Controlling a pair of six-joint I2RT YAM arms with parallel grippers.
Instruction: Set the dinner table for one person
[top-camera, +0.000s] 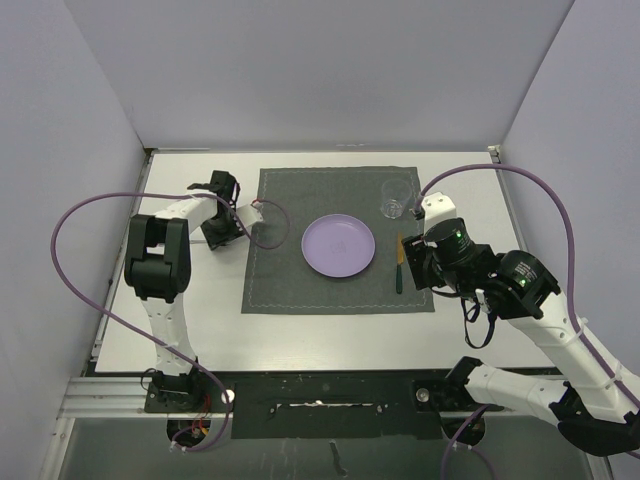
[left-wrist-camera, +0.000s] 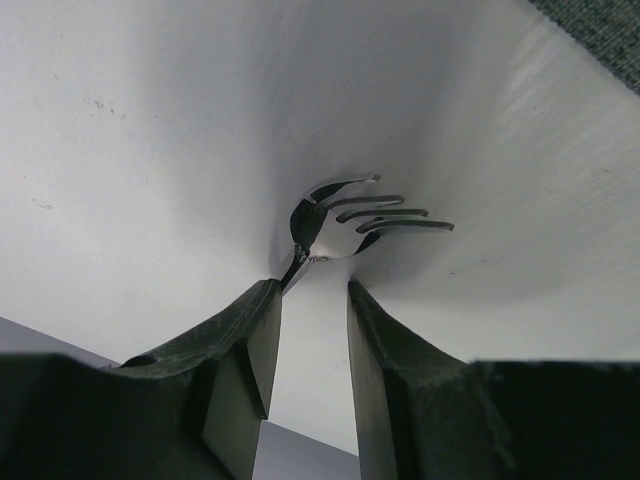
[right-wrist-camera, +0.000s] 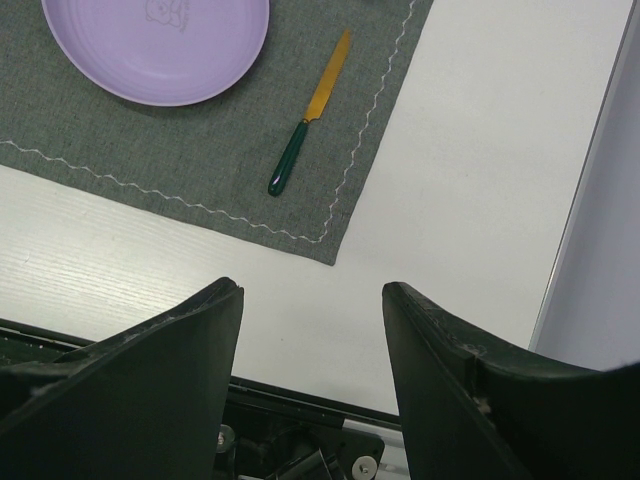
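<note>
In the left wrist view a metal fork lies on the white table, its tines pointing right, its neck at the left fingertip of my left gripper. That gripper's fingers stand part open around the neck; whether they grip it is unclear. On the grey placemat lie a purple plate and, to its right, a gold knife with green handle. A clear glass stands at the mat's back right. My right gripper hangs open over the table's front right, holding nothing.
The mat's left part is clear beside the plate. White table borders the mat, with walls at the sides and back. Cables loop over the left arm.
</note>
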